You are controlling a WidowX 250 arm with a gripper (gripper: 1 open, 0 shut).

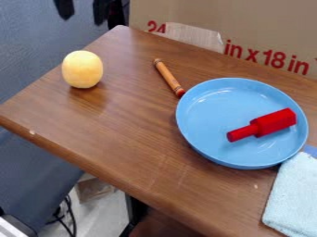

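A red cylindrical toy with a narrower handle (pixel 268 124) lies on a light blue plate (pixel 217 116) at the right of the table. An orange crayon-like stick (pixel 170 77) lies behind and left of the plate, and a pale yellow round fruit (pixel 83 69) sits toward the left. Dark, blurred parts of my gripper (pixel 83 11) show at the top edge, above and behind the fruit, apart from everything on the table; whether it is open or shut is unclear.
A folded light blue cloth (pixel 295 194) lies at the right front edge. A cardboard box (pixel 247 28) stands behind the table. The wooden table's middle and near-left part (pixel 136 139) are clear. Cables hang below the left edge.
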